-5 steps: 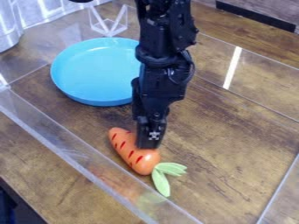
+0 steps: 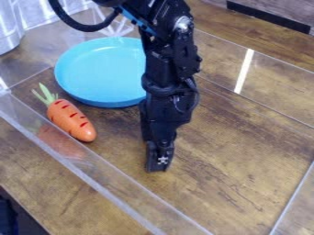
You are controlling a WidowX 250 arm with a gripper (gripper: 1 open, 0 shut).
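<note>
An orange toy carrot point(image 2: 72, 119) with red marks and pale green leaves lies on the wooden surface at the left, leaves pointing up-left. The black gripper point(image 2: 159, 153) is low over the middle of the surface, to the right of the carrot and apart from it, with no carrot between its fingers. A blue round plate point(image 2: 83, 69) sits behind, partly hidden by the arm.
Clear plastic walls run along the front left and right edges of the work area. A whitish object point(image 2: 7, 27) is at the top left corner. The wooden floor on the right is clear.
The carrot has moved from under the gripper to the left and turned, its leaves now pointing up-left. The gripper sits a little lower in view.
</note>
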